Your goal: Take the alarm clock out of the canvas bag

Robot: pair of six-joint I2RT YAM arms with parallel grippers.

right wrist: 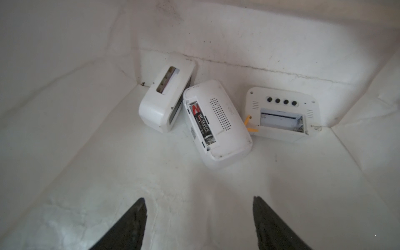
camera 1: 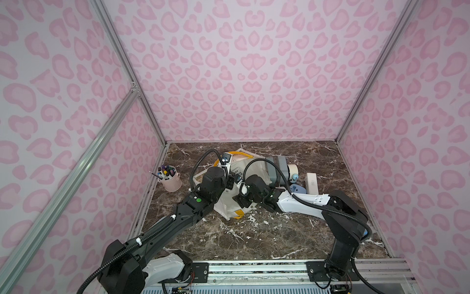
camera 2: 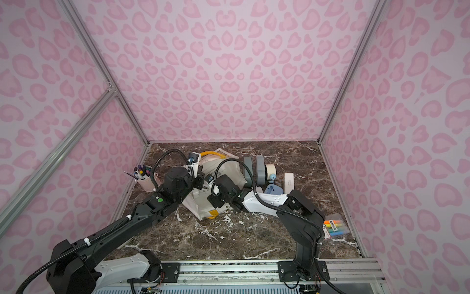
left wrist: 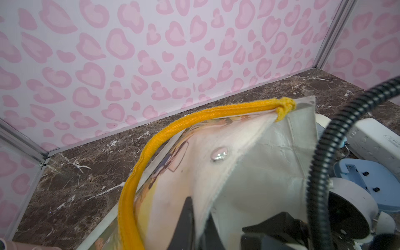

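The canvas bag (left wrist: 266, 175) stands with its mouth open; its yellow cord handle (left wrist: 175, 127) loops over one edge. My left gripper is shut on the bag's upper edge, the fabric running between its fingers. In the right wrist view the bag's pale inside shows three white alarm clocks along the far bottom seam: a narrow one (right wrist: 166, 95) at left, a tilted one (right wrist: 218, 123) with a battery in the middle, and one with several black buttons (right wrist: 283, 112) at right. My right gripper points into the bag, open and empty, apart from the clocks.
Grey blocks (camera 1: 277, 169), a blue piece (camera 1: 297, 189) and a long white box (camera 1: 311, 183) sit right of the bag. A pink pen cup (camera 1: 171, 183) stands at left. The front of the marble table (camera 1: 254, 245) is clear except for a pack of coloured markers at right.
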